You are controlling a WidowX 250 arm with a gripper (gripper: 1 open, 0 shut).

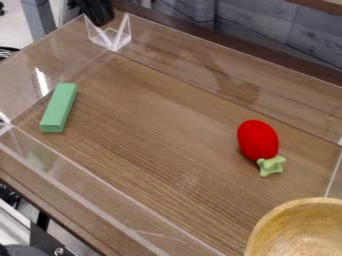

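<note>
My gripper (94, 16) is at the top left edge of the view, dark and mostly cut off, beside a clear plastic piece (111, 35); its fingers are too small and hidden to make out. A green block (58, 108) lies on the wooden table at the left. A red oval object (257, 140) with a light green piece (271, 165) at its lower end lies on the right.
A tan bowl (297, 230) stands at the bottom right corner. The middle of the wooden table (160, 130) is bare. Table edges run along the top right and lower left.
</note>
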